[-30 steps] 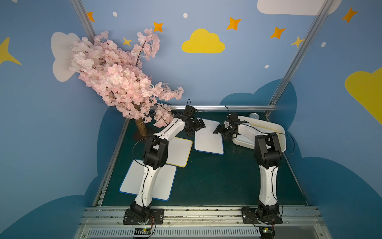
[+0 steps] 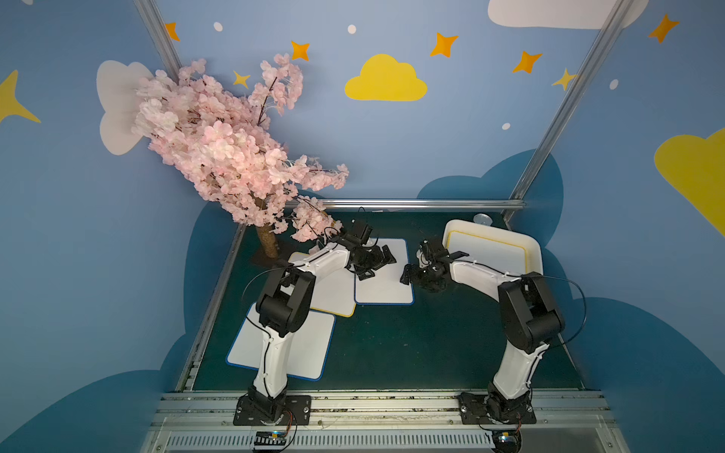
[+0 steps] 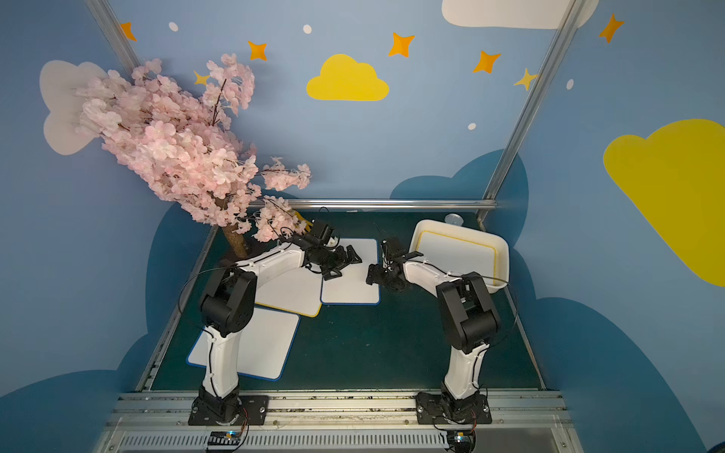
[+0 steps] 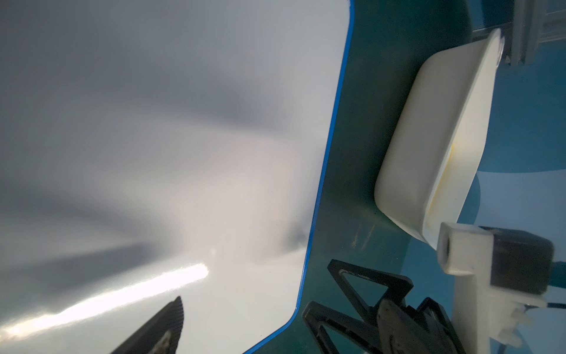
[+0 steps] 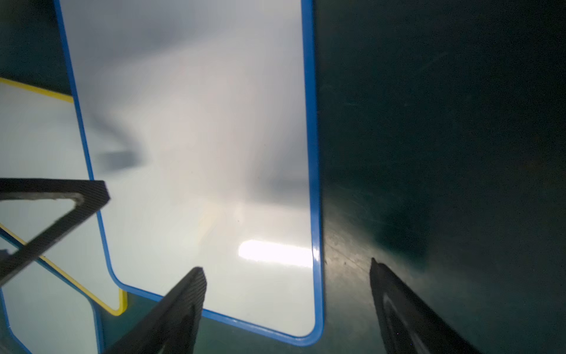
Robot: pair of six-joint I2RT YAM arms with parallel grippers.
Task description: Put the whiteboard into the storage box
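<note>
A blue-edged whiteboard [image 2: 383, 290] lies near the middle of the table, its left side over a yellow-edged whiteboard [image 2: 336, 293]. Above its left part, my left gripper [image 2: 380, 265] stands open; in the left wrist view its fingers [image 4: 159, 330] are spread over the white surface. My right gripper is also open, at the board's right edge, one finger on each side of that blue edge in the right wrist view; contact cannot be told. Another blue-edged whiteboard [image 2: 302, 343] lies at front left. The white storage box [image 2: 534, 253] stands at back right, a yellow-edged board [image 2: 483, 247] inside it.
A pink blossom tree [image 2: 226, 151] leans over the back left corner. Behind the storage box sits a small clear round object [image 2: 482, 219]. The green table [image 2: 423, 339] is bare at the front middle. Both grippers are close together.
Over the last second the middle whiteboard shifted left and frontward and straightened. The left gripper came forward with it. The right gripper moved frontward.
</note>
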